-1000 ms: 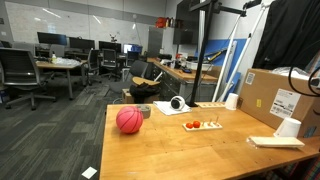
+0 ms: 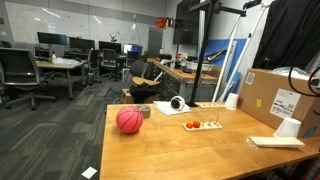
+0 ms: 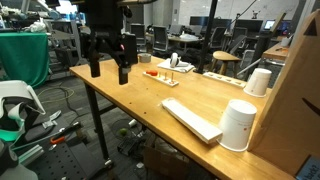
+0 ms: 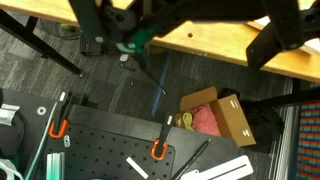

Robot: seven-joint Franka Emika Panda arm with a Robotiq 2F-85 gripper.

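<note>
My gripper [image 3: 110, 76] hangs at the left in exterior view 2, by the table's near edge, its two dark fingers apart with nothing between them. The wrist view shows the gripper from above, its fingers spread wide over the table edge and floor. On the wooden table [image 2: 160, 155] lies a pale board [image 2: 212, 126] bearing small red round pieces and an upright peg. A long white block [image 3: 190, 120] lies near the edge, close to an upside-down white cup [image 3: 237, 127]. A red ball [image 2: 129, 119] rests at the table's left side.
Another white cup [image 3: 258, 82] stands farther back. A large cardboard box [image 2: 270, 97] borders the table on the right. Below the table edge are an open small box [image 4: 217, 118] and a black perforated surface [image 4: 110, 155] with tools. Mid-table is largely clear.
</note>
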